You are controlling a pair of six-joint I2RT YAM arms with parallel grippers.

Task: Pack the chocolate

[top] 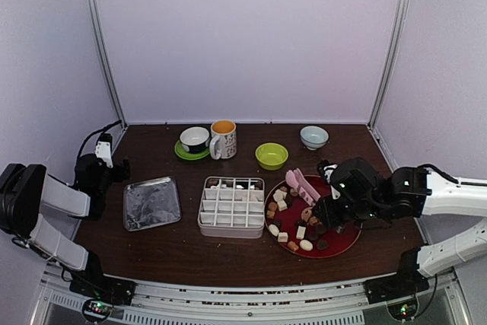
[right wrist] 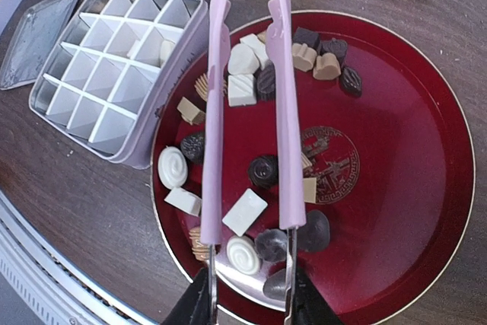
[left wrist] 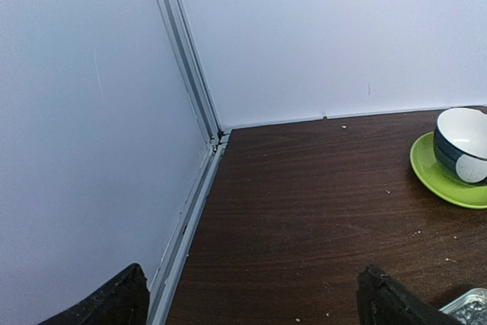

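A red plate (top: 342, 237) holds assorted white, brown and dark chocolates (right wrist: 244, 211). My right gripper, with long pink tongs as fingers, hangs over it, part open with nothing seen clearly held between them. Left of the plate stands a white divided box (top: 232, 207) with a grid of compartments, mostly empty-looking, a few holding pieces at the back. A clear lid or tray (top: 151, 205) lies further left. My left gripper is open at the table's left side, empty.
Along the back stand a cup on a green saucer (top: 190, 154), a patterned mug (top: 224, 142), a yellow-green bowl (top: 272, 156) and a pale blue bowl (top: 313, 138). Bare table lies at the back left and along the front.
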